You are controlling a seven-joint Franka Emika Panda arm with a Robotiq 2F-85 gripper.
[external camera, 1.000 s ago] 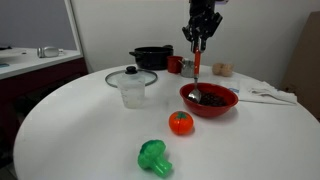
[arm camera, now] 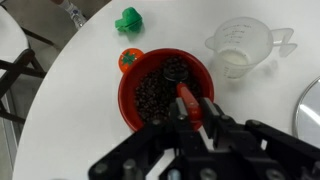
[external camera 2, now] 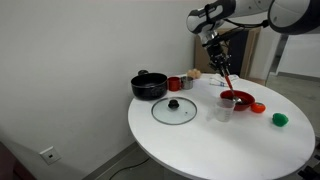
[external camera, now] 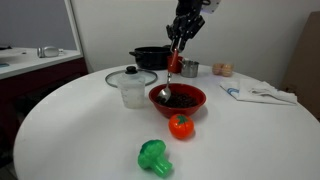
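Note:
My gripper [external camera: 179, 46] is shut on the red handle of a spoon [arm camera: 187, 102], which points down into the red bowl [external camera: 196, 106]. Dark beans [arm camera: 153, 97] fill much of that bowl. In exterior view 1 the spoon's metal head [external camera: 166, 93] shows at the bowl's left inner side. The wrist view has the spoon near the bowl's right wall, its head partly among the beans. Just left of the bowl in exterior view 1 stands a clear measuring cup [external camera: 133, 96].
A tomato [external camera: 181, 127] sits close in front of the bowl, with broccoli [external camera: 154, 158] nearer the front. Behind are a glass lid [external camera 2: 174, 110], a black pot [external camera 2: 150, 86], red and metal cups, and a white cloth [external camera: 259, 91]. The table's front left is clear.
In exterior view 1 the bowl has slid left, closer to the measuring cup and behind the tomato. The gripper and spoon have moved left too, and the spoon leans more.

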